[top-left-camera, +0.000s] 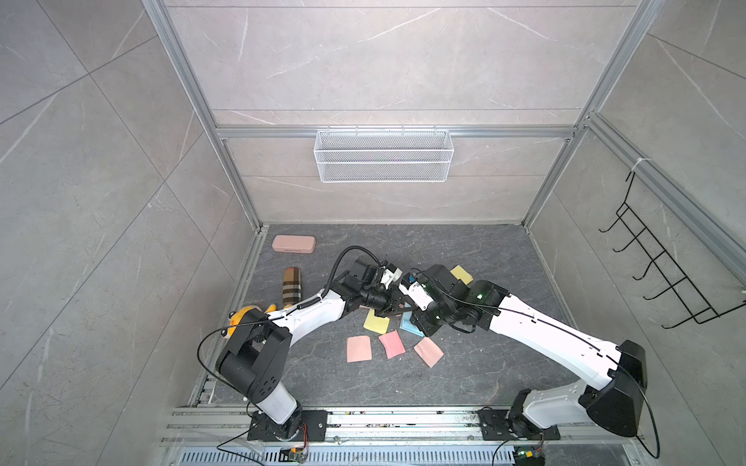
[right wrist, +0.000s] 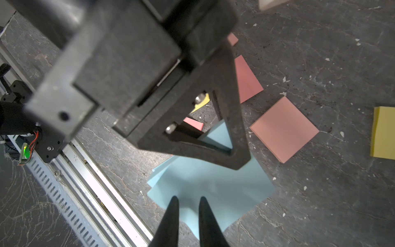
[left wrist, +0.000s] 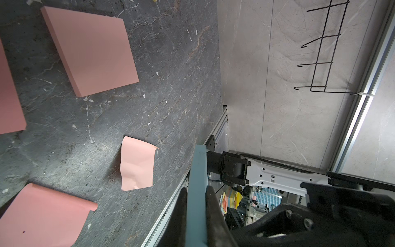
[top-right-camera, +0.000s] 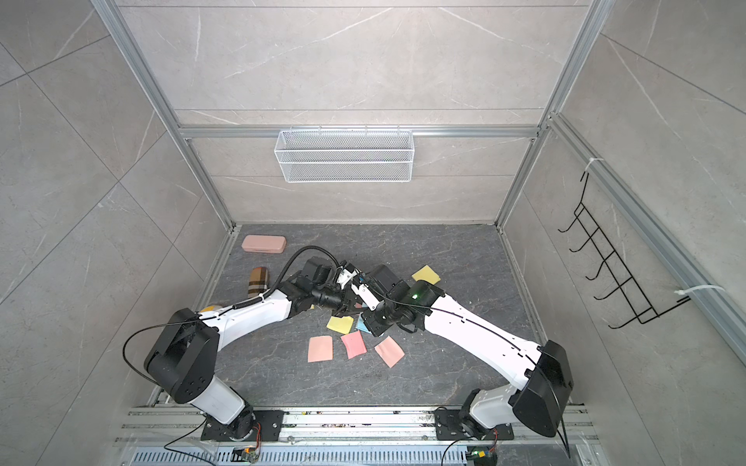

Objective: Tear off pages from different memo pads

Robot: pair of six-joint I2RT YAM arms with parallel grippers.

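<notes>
My left gripper is shut on a blue memo pad [left wrist: 197,168], seen edge-on between its fingers. The right wrist view shows the blue pad [right wrist: 214,185] from its broad face, partly behind the left gripper's black finger. Blue layers are fanned at its left corner; whether some are loose sheets underneath, I cannot tell. My right gripper is open, its fingertips overlapping the pad's lower edge in view; contact is unclear. Loose pages lie in front: a yellow one [top-left-camera: 377,322] and pink ones [top-left-camera: 358,348].
A pink pad [right wrist: 284,128], a darker pink pad [right wrist: 249,80] and a yellow pad [right wrist: 384,132] rest farther back on the table. At the back left are a pink case [top-left-camera: 293,244] and a brown striped case [top-left-camera: 291,286]. The right side of the table has a yellow pad toward the back.
</notes>
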